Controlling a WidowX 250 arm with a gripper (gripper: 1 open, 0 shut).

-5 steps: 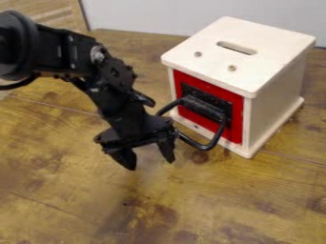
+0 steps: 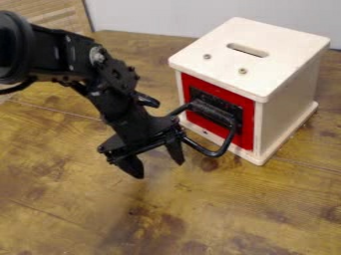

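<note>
A black gripper hangs low over the wooden floor, left of and in front of a white wooden box, its two fingers spread apart with nothing visible between them. The box has a red front panel carrying a black fixture with a bent black tube reaching out toward the gripper. The tube's near end is partly behind the gripper, so whether they touch cannot be told. The box's top has a slot and two small metal fittings.
Bare wooden surface is clear in the foreground and to the left. A pale board stands at the back left.
The gripper has shifted very slightly over the last second; the box looks unmoved.
</note>
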